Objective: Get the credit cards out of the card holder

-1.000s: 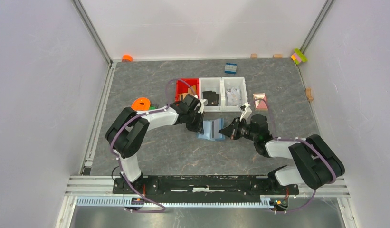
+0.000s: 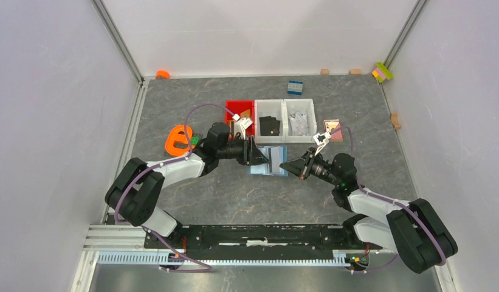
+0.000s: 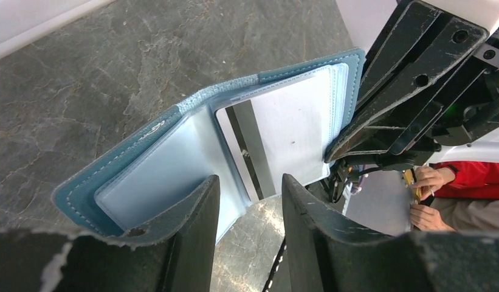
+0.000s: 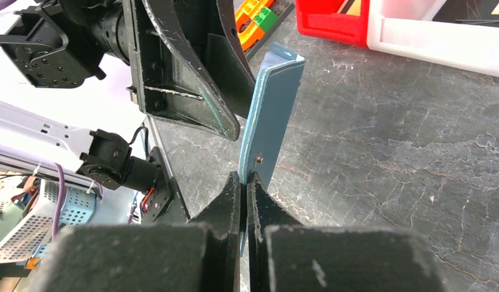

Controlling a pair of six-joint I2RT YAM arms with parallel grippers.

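The open blue card holder (image 2: 268,167) stands upright between both grippers, with a white card with a dark stripe (image 3: 286,128) in its right-hand pocket and clear sleeves on the left. My right gripper is shut on the holder's edge, its blue back facing that camera. My left gripper is part open, its fingertips in front of the holder's inner face near the card's lower left, nothing seen held between them.
Behind the holder are a red bin (image 2: 239,104) and white bins (image 2: 285,103). An orange ring piece (image 2: 172,141) lies to the left, a card box (image 2: 332,129) to the right. The front floor is clear.
Over the last second the left arm swung leftward. The right arm moved slightly toward the front right, with the holder in its gripper.
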